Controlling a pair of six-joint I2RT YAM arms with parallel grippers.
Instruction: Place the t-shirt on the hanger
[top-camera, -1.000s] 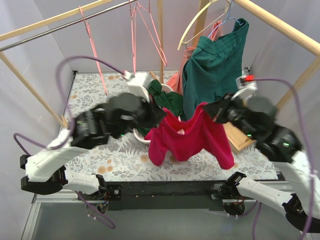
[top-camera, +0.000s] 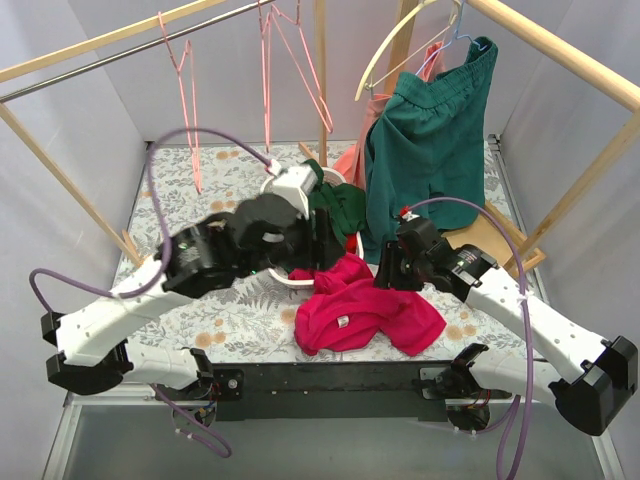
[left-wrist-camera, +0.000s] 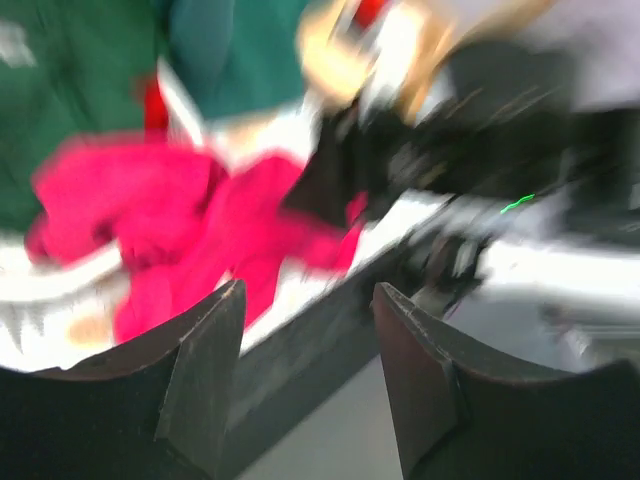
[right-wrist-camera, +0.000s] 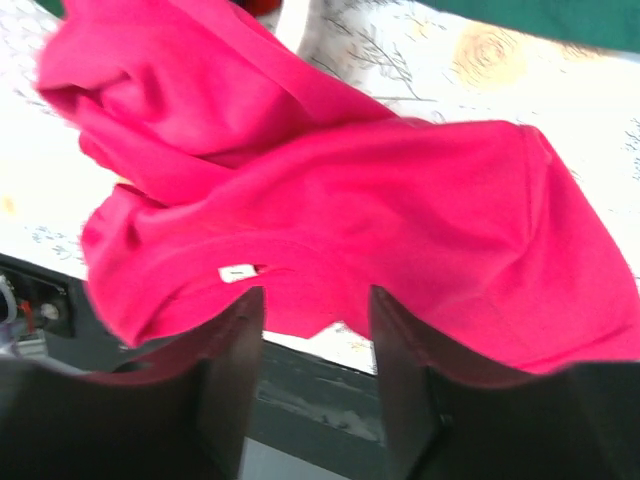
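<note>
The crimson t shirt (top-camera: 350, 312) lies crumpled at the table's front, partly over the basket's front rim. Its small white tag (right-wrist-camera: 238, 272) shows near the collar. My right gripper (top-camera: 400, 278) is open just above it; in the right wrist view there is nothing between the fingers. My left gripper (top-camera: 325, 255) is raised over the basket and the shirt's upper left part. Its fingers (left-wrist-camera: 205, 365) stand apart and empty. Pink hangers (top-camera: 267, 80) hang from the metal rail (top-camera: 130, 50) at the back left.
A white basket (top-camera: 292, 282) with dark green cloth (top-camera: 343, 205) stands behind the shirt. Green shorts (top-camera: 425, 140) hang on a blue hanger (top-camera: 455, 40) at the right, near a cream hanger (top-camera: 385, 45). Bare table lies at the left.
</note>
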